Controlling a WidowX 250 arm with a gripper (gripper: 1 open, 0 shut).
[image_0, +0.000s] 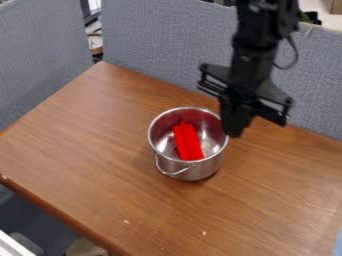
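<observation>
A steel pot with a wire handle stands on the wooden table, right of its centre. A red block lies inside the pot. The black gripper hangs above and to the right of the pot, clear of it, pointing down. Nothing shows held by it, and its fingertips are too dark and small to make out clearly.
Grey padded panels stand along the back and left of the table. The table is bare to the left, front and right of the pot.
</observation>
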